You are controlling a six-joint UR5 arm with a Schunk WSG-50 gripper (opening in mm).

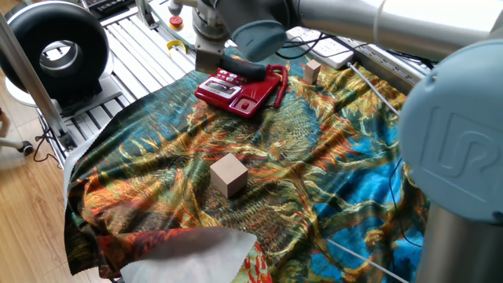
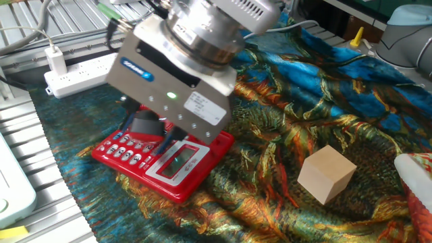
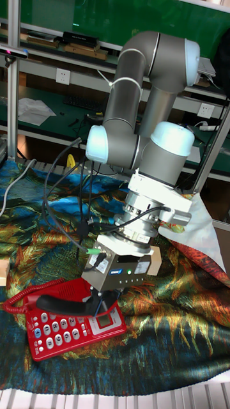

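Note:
A red desk telephone (image 2: 196, 177) with a grey-white keypad and small display lies on the patterned cloth. My gripper (image 2: 146, 129) is directly over it, tilted, and shut on the dark handset (image 2: 146, 125), which sits between its fingers. Seen from the opposite side, the handset (image 3: 64, 305) stretches across the upper part of the phone body (image 3: 51, 349), its far end out to the left. The red coiled cord (image 1: 280, 85) runs along the phone's side. Whether the handset touches the phone cannot be told.
A wooden cube (image 1: 229, 174) rests on the cloth, well away from the phone, and a smaller wooden block (image 1: 312, 72) stands near the cord. A white power strip (image 2: 81, 74) lies behind the gripper. Open cloth surrounds the cube.

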